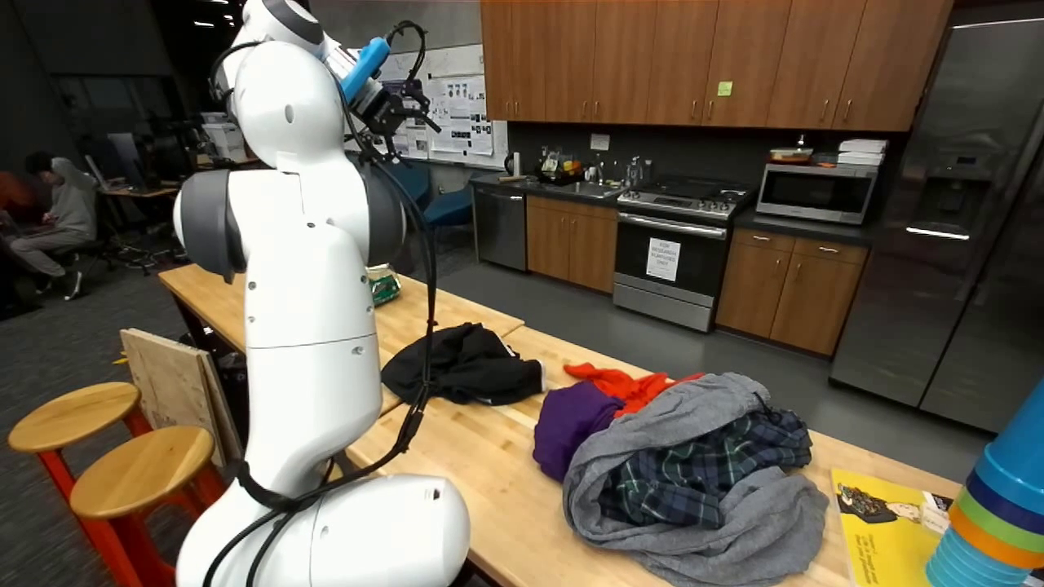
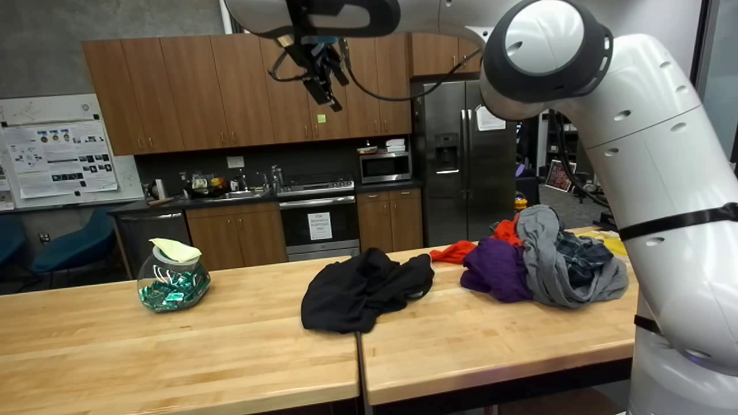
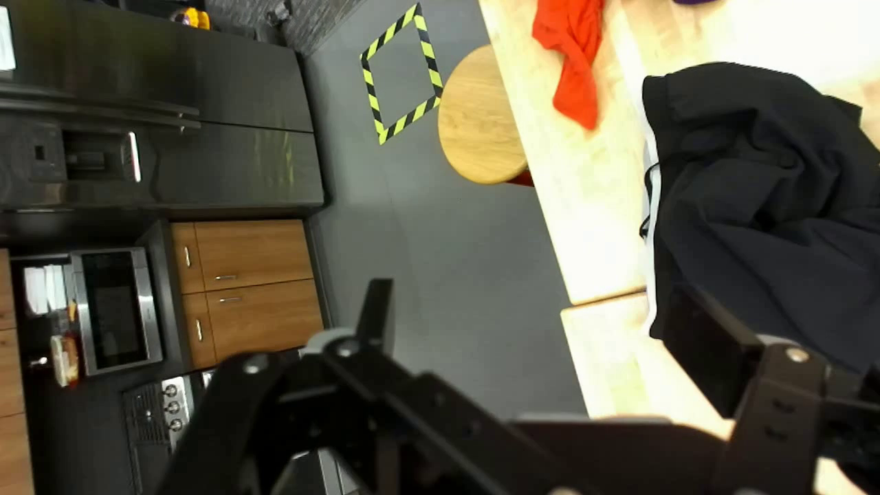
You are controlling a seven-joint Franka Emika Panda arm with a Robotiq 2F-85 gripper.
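High above the tables, my gripper point(image 1: 409, 125) is clear of everything, and exterior view 2 also shows the gripper point(image 2: 326, 86) well over the cloth. The wrist view has its fingers apart with nothing between them, one dark finger point(image 3: 377, 317) left and the other right. A black garment point(image 2: 366, 290) lies crumpled across the seam between the two tables. In the wrist view this black garment point(image 3: 767, 181) fills the right side, a white strip along its edge. Part of it is hidden behind the right finger.
Purple cloth point(image 1: 577, 425), red cloth point(image 1: 631, 386) and a heaped grey garment point(image 1: 675, 416) with dark plaid cloth point(image 1: 675, 479) lie farther right. A round jar point(image 2: 173, 283) stands left of the black garment. Bare tabletop point(image 2: 277, 346) lies between and in front.
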